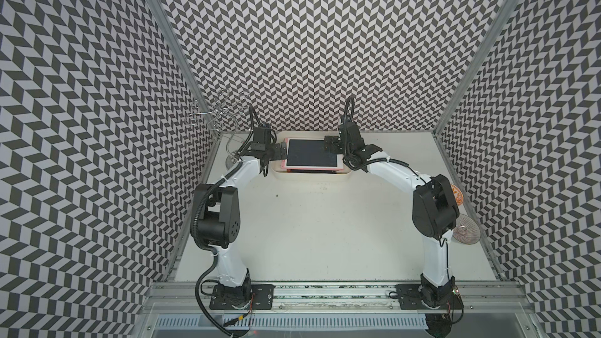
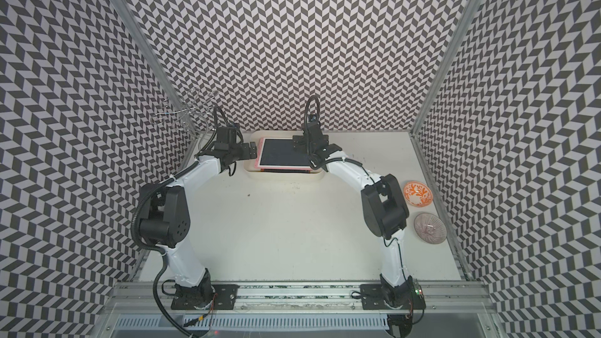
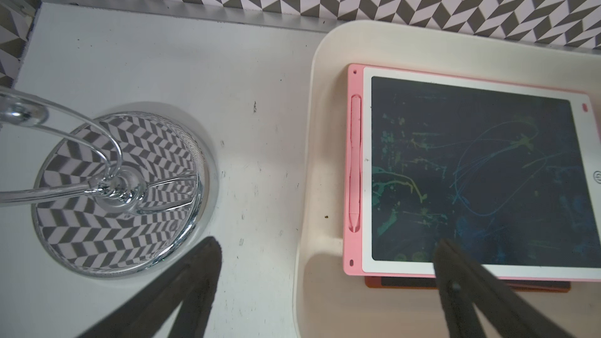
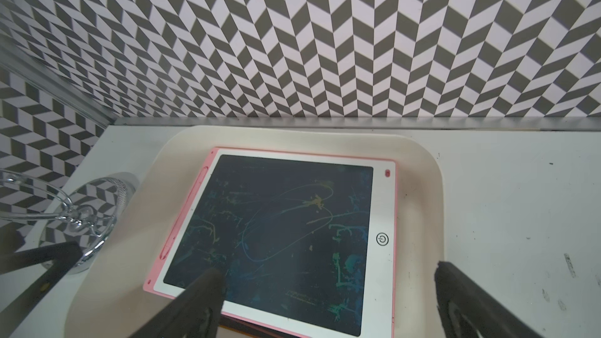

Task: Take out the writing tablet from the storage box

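Note:
The pink-and-white writing tablet [image 3: 475, 175] lies in the cream storage box [image 3: 325, 300], on top of an orange-edged item [image 3: 400, 282]. My left gripper [image 1: 281, 151] is over the box's left end, its fingers wide open beside the tablet's left edge, as the left wrist view [image 3: 328, 281] also shows. My right gripper [image 1: 331, 144] hangs over the tablet's right part, open with nothing between its fingers; in the right wrist view [image 4: 330, 295] the tablet fills the space below it.
A chrome rack on a round base [image 3: 112, 231] stands left of the box. An orange patterned disc [image 2: 418, 194] and a grey ribbed disc [image 2: 430, 228] lie at the right edge. The front and middle of the table are clear.

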